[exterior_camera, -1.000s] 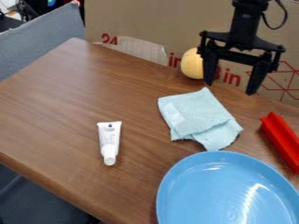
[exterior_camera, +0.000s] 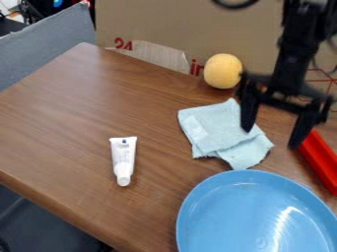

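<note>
My gripper is open and slightly blurred, hanging at the right above a folded pale blue cloth, its two black fingers spread apart with nothing seen between them. A white tube lies on the wooden table at the left of the cloth. A blue plate sits at the bottom right, and a red object lies at the right edge. A yellow rounded object rests behind the cloth, near a cardboard panel.
The cardboard panel stands along the back. The left half of the tabletop is largely clear. A grey surface lies beyond the table's left edge.
My gripper has come down and a little to the right, from beside the yellow object to lower over the cloth's right part. The objects on the table are unchanged.
</note>
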